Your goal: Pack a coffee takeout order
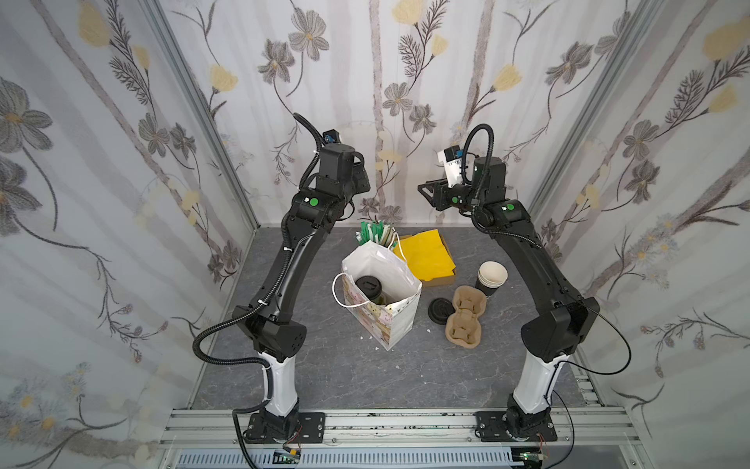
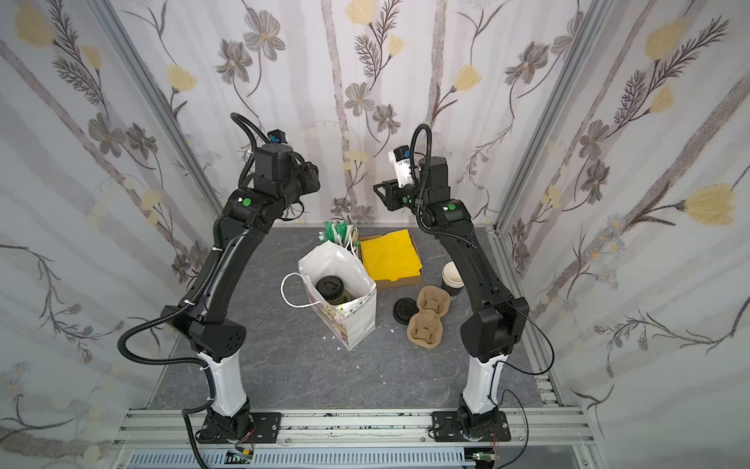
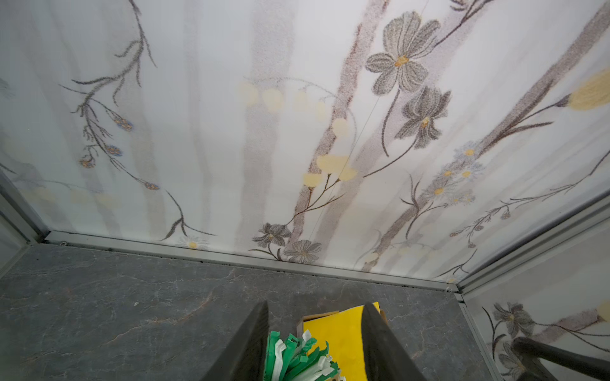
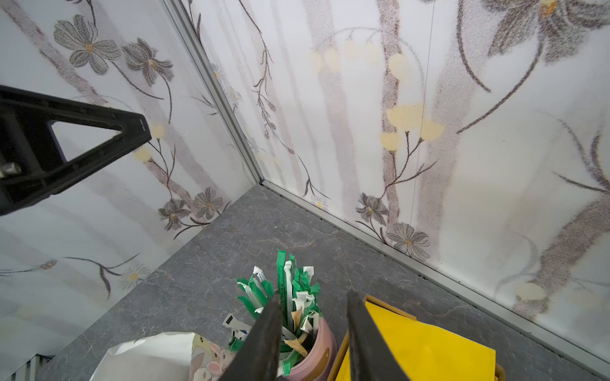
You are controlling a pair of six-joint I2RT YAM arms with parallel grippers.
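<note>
A white floral paper bag (image 1: 398, 312) stands mid-table holding a black lidded cup (image 1: 368, 285). To its right lie a black lid (image 1: 440, 310) and a cardboard drink carrier (image 1: 465, 328), with white-and-black cups (image 1: 491, 273) behind. At the back are green-white packets (image 4: 286, 298) in a pink container and yellow napkins (image 4: 413, 349) in a box. My left gripper is raised above the back-left area, its blurred fingers apart with nothing between them. My right gripper hangs above the back middle, fingers part open and empty.
The grey table (image 1: 265, 359) is clear at the left and front. Patterned walls close in the back and sides; both arms reach over the table high above the items.
</note>
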